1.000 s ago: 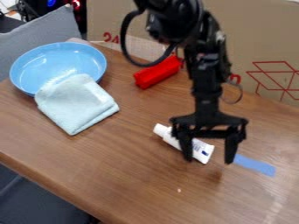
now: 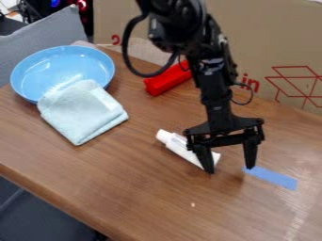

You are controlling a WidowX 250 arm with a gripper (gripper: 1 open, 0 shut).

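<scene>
My black gripper (image 2: 229, 160) is open, low over the wooden table, its fingers on either side of the right end of a white tube (image 2: 178, 145). The tube lies slanting on the tabletop, partly hidden by the gripper. A blue strip (image 2: 274, 178) lies just right of the gripper.
A blue plate (image 2: 63, 68) and a folded pale cloth (image 2: 81, 110) are at the left. A red object (image 2: 168, 79) lies behind the arm, before a cardboard box (image 2: 283, 61). The front of the table (image 2: 138, 198) is clear.
Over the last second the gripper has shifted slightly, and the white tube appears moved a little to the left and up in the view.
</scene>
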